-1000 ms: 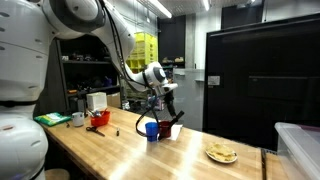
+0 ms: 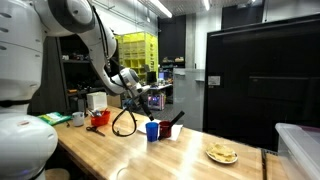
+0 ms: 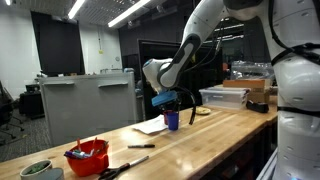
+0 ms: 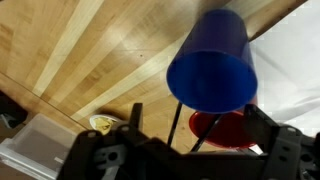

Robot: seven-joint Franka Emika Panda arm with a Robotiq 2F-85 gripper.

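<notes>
A blue cup (image 2: 152,131) stands upright on the wooden table, with a red pot or cup (image 2: 166,129) close beside it; a black utensil (image 2: 178,117) slants up out of the red one. My gripper (image 2: 147,93) hangs above the cups, clear of both. Seen from the wrist, the blue cup (image 4: 212,65) has its dark opening toward the camera, ahead of the fingers, and part of the red pot (image 4: 230,132) shows below it. The gripper is open, its fingers wide apart. In the second exterior view the blue cup (image 3: 173,121) partly hides the red pot.
White paper (image 3: 151,126) lies near the cups. A yellowish plate (image 2: 221,153) rests to the right, and a red basket (image 3: 87,158) with utensils stands at the other end. A clear plastic bin (image 2: 300,148) sits at the right edge. Bare table surrounds the plate.
Between about a second ago and now, my gripper has moved left in the first exterior view, from over the red pot toward the blue cup. The cups have not visibly moved.
</notes>
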